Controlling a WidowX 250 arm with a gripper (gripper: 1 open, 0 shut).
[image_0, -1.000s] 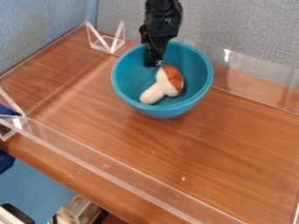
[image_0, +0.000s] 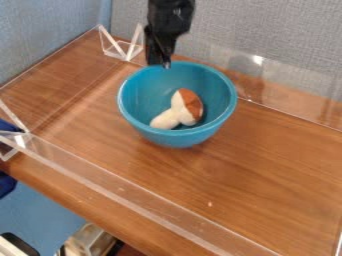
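Note:
A teal bowl (image_0: 140, 115) stands on the wooden table (image_0: 227, 190) in the upper middle of the view, holding a toy mushroom (image_0: 181, 107) with a white stem and an orange-and-white cap, lying on its side. My black gripper (image_0: 159, 57) is above the back-left rim of the bowl, outside the mushroom's reach. It looks shut, with nothing visible between its fingers, though its tips are small and dark.
Clear plastic barriers run along the table's edges, with white frame pieces (image_0: 120, 47) at the back left and at the left edge. A grey padded wall stands behind. The right and front of the table are clear.
My gripper has risen and moved left, out of the bowl. The bowl has shifted slightly left, with the mushroom still inside.

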